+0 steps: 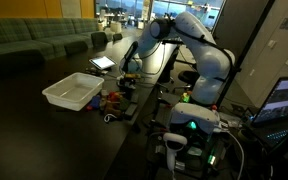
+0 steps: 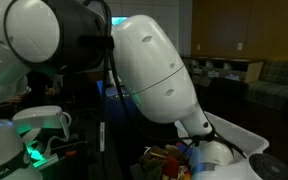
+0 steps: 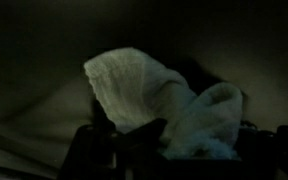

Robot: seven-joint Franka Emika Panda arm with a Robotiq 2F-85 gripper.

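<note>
A pale, ribbed cloth (image 3: 134,88) lies folded in the wrist view, with a bluish-white end close to my fingers. My gripper is at the bottom of that view, its dark fingers apart on either side of part of the cloth. Whether they touch it is too dark to tell. In exterior view 1 my gripper (image 1: 127,80) is low over the table, right of the white bin (image 1: 74,92). The fingers are too small to make out there, and exterior view 2 hides them behind the arm.
Several red, yellow and dark items (image 1: 112,103) are clustered between the bin and the arm. A flat, light panel (image 1: 103,62) lies farther back on the table. Bare dark tabletop (image 1: 44,135) spreads out in front of the bin.
</note>
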